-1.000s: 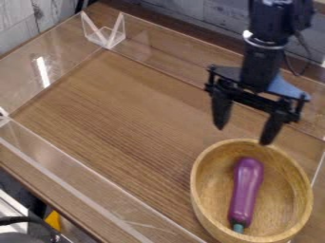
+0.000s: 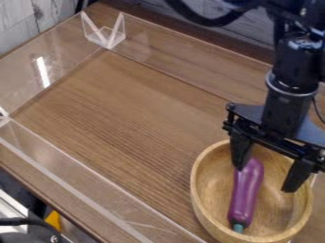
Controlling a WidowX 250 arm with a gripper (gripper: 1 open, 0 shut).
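Note:
My black gripper point(image 2: 271, 149) hangs at the right of the camera view, open, its fingers pointing down over a tan bowl point(image 2: 206, 199) at the bottom right. In the bowl lies a purple elongated object point(image 2: 244, 197) with a teal tip at its lower end. The gripper's fingers are at the bowl's back part, either side of the purple object's upper end and to its right. Whether they touch it I cannot tell.
The wooden table point(image 2: 108, 123) is clear across its middle and left. A clear angular piece point(image 2: 105, 30) stands at the back left. Dark cables lie beyond the table's edges.
My gripper has moved down and toward the camera, from above and behind the bowl to over its back part. The bowl and purple object look unmoved.

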